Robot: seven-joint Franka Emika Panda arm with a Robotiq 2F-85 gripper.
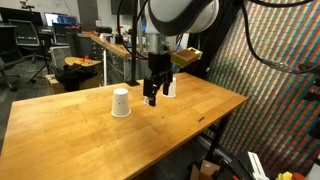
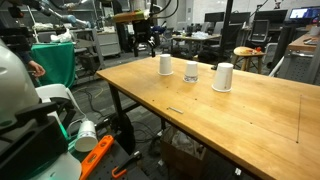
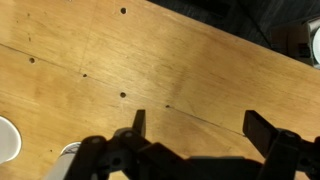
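Note:
My gripper (image 1: 158, 94) hangs above the wooden table, fingers apart and nothing between them. In the wrist view the open gripper has bare tabletop in front of it. Three white cups stand on the table in the second exterior view: a left cup (image 2: 165, 64), a middle cup (image 2: 191, 76) and a right cup (image 2: 222, 79). The first exterior view shows one white cup (image 1: 121, 102) clear of the arm, while the other two are partly hidden behind the gripper. At the wrist view's lower left, a white round thing (image 3: 8, 138) is cut off by the edge.
The wooden table (image 2: 200, 110) has wide free room at its front and right. A small thin object (image 2: 175, 109) lies near the front edge. Beyond the table are chairs and desks. A multicoloured striped panel (image 1: 270, 90) stands at the right in the first exterior view.

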